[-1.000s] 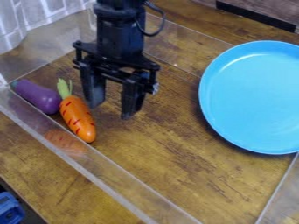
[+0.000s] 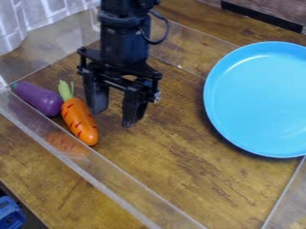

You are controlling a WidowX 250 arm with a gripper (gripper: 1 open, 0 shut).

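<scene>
My black gripper (image 2: 117, 106) hangs over the wooden floor of the clear-walled bin, its two fingers standing wide apart with nothing seen between them. To its left an orange carrot (image 2: 79, 120) with a pale green top lies on the wood, beside a purple eggplant (image 2: 38, 98) near the left clear wall.
A large blue plate (image 2: 255, 100) takes up the right side. Clear plastic walls (image 2: 84, 179) run along the left and front. A blue object (image 2: 7, 215) sits outside at the lower left. The middle and front of the wooden floor (image 2: 180, 170) are bare.
My gripper has shifted and tilted slightly over the last second, staying right of the carrot. The carrot, eggplant and plate are where they were.
</scene>
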